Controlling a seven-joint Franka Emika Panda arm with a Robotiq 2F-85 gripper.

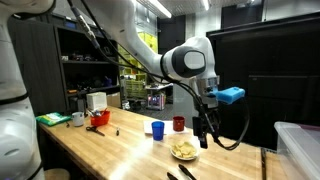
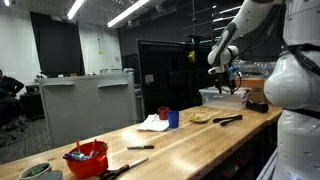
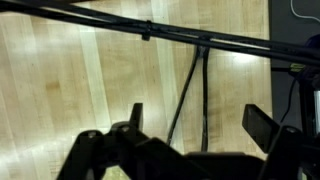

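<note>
My gripper hangs above the table's right part, open, with nothing between its fingers. In the wrist view its dark fingers stand wide apart, one at each side. Below and between them run two slim dark strips that come close together at the top; whether these are utensils or cables I cannot tell. In the first exterior view, dark utensils lie on the table in front of the plate. The plate of yellow food is behind them, left of the gripper.
A blue cup, a red mug and a white cloth stand or lie farther back. The red basket holds utensils. A clear-sided white bin is at the right. Black cables cross the wrist view.
</note>
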